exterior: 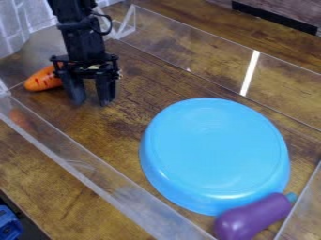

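Note:
My black gripper (88, 82) is low over the wooden floor at the upper left, inside a clear-walled enclosure. An orange carrot (41, 82) lies just left of it, partly behind the gripper. Whether the fingers are open or shut, and whether they touch the carrot, I cannot tell.
A large blue round object (213, 150) fills the lower right, with a purple eggplant (251, 217) at its lower edge. The middle of the wooden floor (150, 70) is clear. Clear walls border the area.

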